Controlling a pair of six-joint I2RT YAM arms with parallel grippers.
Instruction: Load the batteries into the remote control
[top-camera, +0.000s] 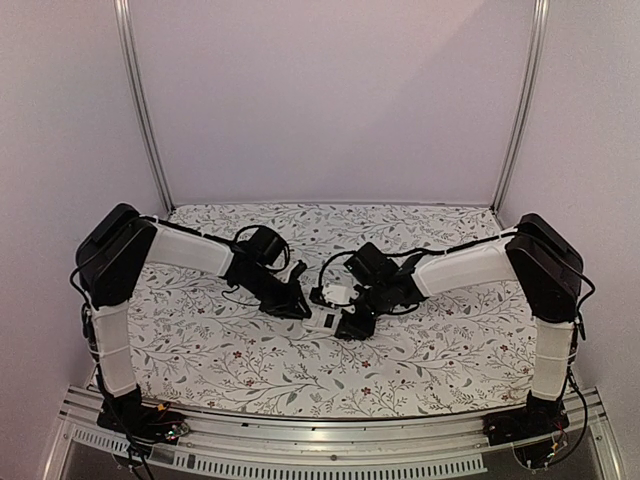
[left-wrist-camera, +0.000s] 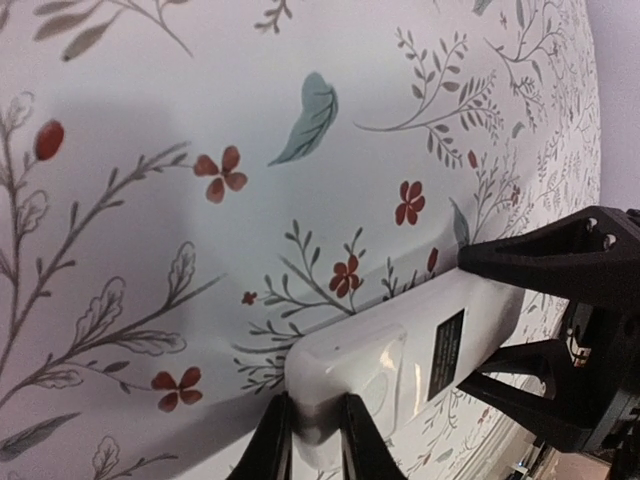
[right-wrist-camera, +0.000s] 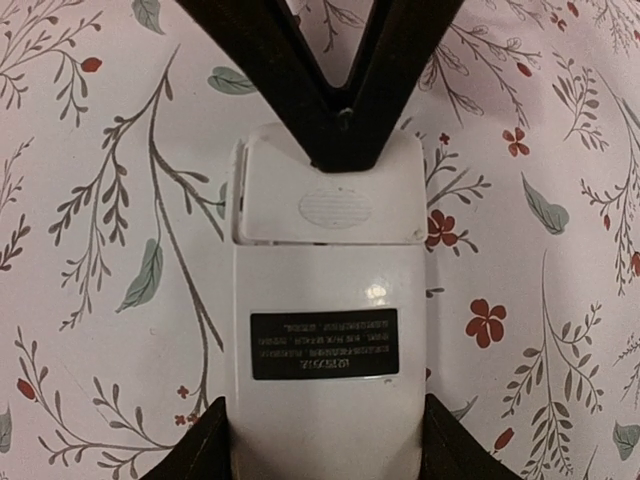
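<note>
The white remote (top-camera: 322, 319) is held back-up just above the flowered cloth between both grippers, its dark label facing up. My right gripper is shut on the remote's body, one finger on each side. The battery cover (right-wrist-camera: 334, 205) sits at the far end, with a thin seam between it and the body. My left gripper presses its fingertips on that cover end; in the right wrist view they meet on the cover's top edge, and how far they are apart is hard to tell. No batteries show.
The flowered table (top-camera: 230, 360) is clear around the two arms, with pale walls at the back and sides and a metal rail along the front edge.
</note>
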